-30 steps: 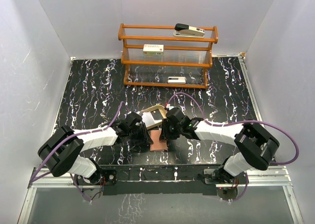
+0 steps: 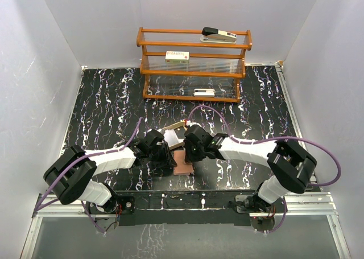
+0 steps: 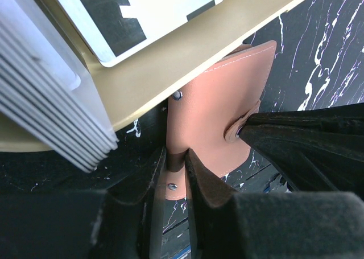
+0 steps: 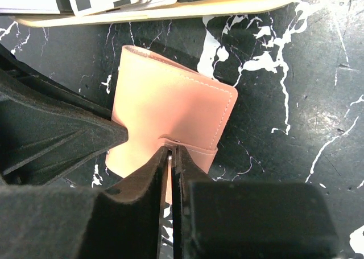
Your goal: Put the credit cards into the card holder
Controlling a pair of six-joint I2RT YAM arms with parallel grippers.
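A pink leather card holder [image 2: 182,169] lies on the dark marbled table between both arms. My left gripper is shut on its left edge, pinching the folded side near a metal snap. Over the holder's strap or flap, my right gripper is shut with its tips at the flap's edge; whether any thin leather is between them cannot be seen. White and dark cards [image 3: 142,14] lie in a cream tray [image 3: 187,62] just behind the holder. In the right wrist view the card holder [image 4: 170,99] looks flat.
Behind stands a wooden rack [image 2: 193,73] bearing a stapler [image 2: 218,35], a small box [image 2: 177,57] and another white item [image 2: 204,93]. The tray's rim sits close to the left gripper. Free table lies to the far left and far right.
My right gripper has shifted slightly left over the card holder. The left arm and the holder look the same as before.
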